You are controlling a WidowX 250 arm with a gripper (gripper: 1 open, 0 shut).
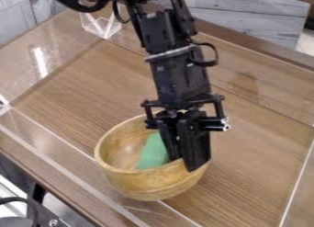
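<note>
A yellow wooden bowl (145,183) sits near the front of the wooden table, with a green object (153,150) inside it. My black gripper (186,155) reaches down into the right side of the bowl; its fingertips are partly hidden, and whether it holds the bowl's rim or something inside is unclear from this view.
The wooden tabletop (68,88) is clear to the left and right of the bowl. Clear plastic edging runs along the left side, with dark cables at the lower left. A pale board stands at the back.
</note>
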